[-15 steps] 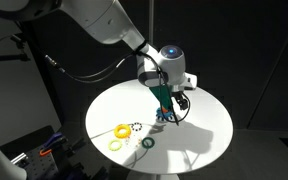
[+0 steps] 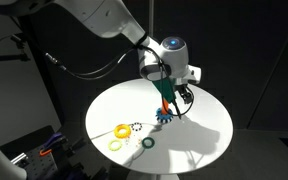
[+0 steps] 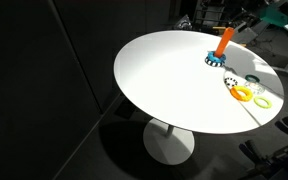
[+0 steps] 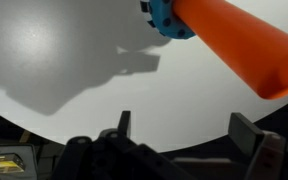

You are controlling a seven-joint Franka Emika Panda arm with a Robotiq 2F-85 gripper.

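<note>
An orange cone (image 3: 224,42) stands upright on the white round table, with a blue dotted ring (image 3: 216,58) around its base. In the wrist view the cone (image 4: 246,45) reaches in from the top right, and the blue ring (image 4: 169,20) shows at its far end. My gripper is open, its two dark fingers (image 4: 124,126) wide apart with nothing between them. The cone lies beyond the fingers, apart from them. In exterior view 1 the arm partly covers the cone (image 2: 167,105); the blue ring (image 2: 164,117) shows below it.
Loose rings lie on the table: a thick yellow ring (image 2: 122,131), a black-and-white ring (image 2: 136,127), a dark green ring (image 2: 148,143) and a thin yellow-green ring (image 2: 115,145). The table's right side (image 2: 209,130) is bare in exterior view 1.
In exterior view 1, the arm's end has shifted slightly up and to the right. More of the orange cone shows now. The rings have stayed in place.
</note>
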